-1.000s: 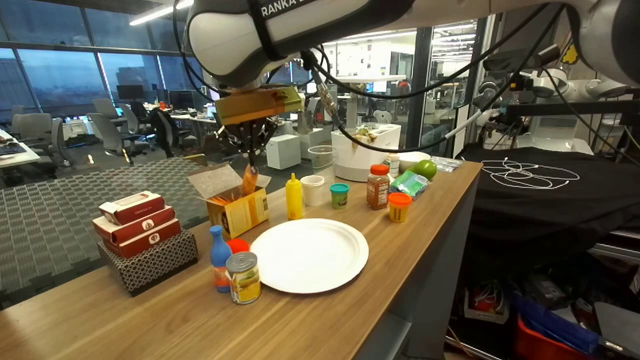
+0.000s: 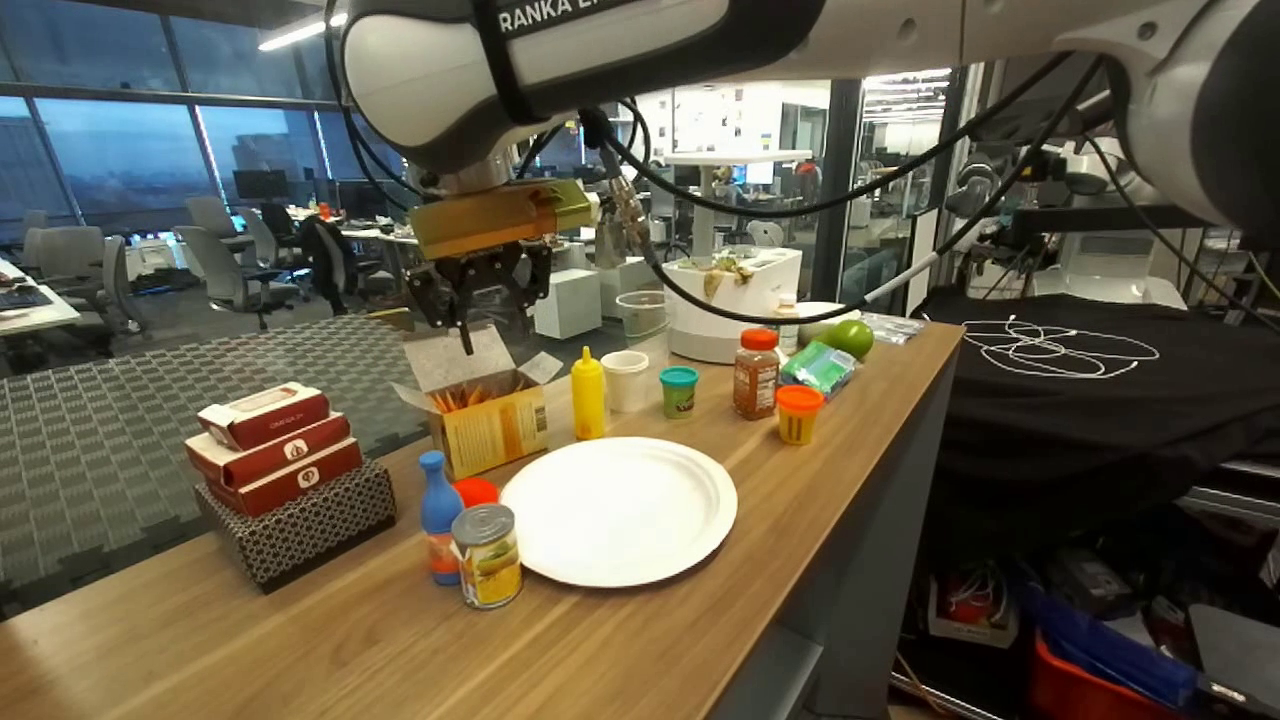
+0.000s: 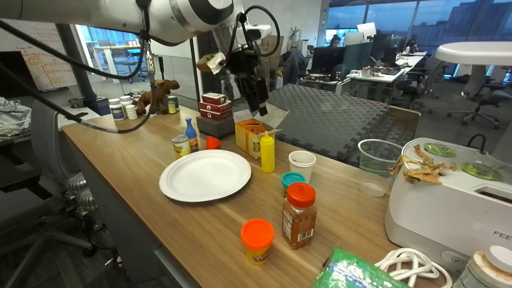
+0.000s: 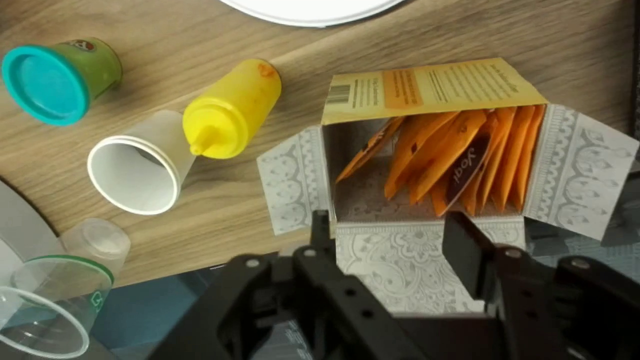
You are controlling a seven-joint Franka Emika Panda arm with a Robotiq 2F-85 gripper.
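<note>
My gripper is open above the tea box, its two fingers well apart with nothing between them. The yellow tea box (image 4: 432, 90) stands on the table with its flaps spread. Several orange tea packets (image 4: 444, 150) lean inside it, most toward one end; one dark label faces up. In the wrist view the fingertips overlap the box's patterned back flap (image 4: 393, 273). Seen from the first exterior view, the gripper (image 2: 497, 322) hangs over the box's back side. A white plate (image 2: 624, 510) lies flat and empty in front of the box.
A yellow squeeze bottle (image 4: 237, 108) and white cup (image 4: 135, 171) stand close beside the box. Stacked red boxes (image 2: 282, 444), a blue bottle (image 2: 440, 516) and a can (image 2: 487, 558) are on its other side. The table front is bare.
Earlier the gripper was shut on an orange packet held over the box. Now the fingers are apart and empty, the arm has shifted left in the first exterior view, and the box sits slightly farther right.
</note>
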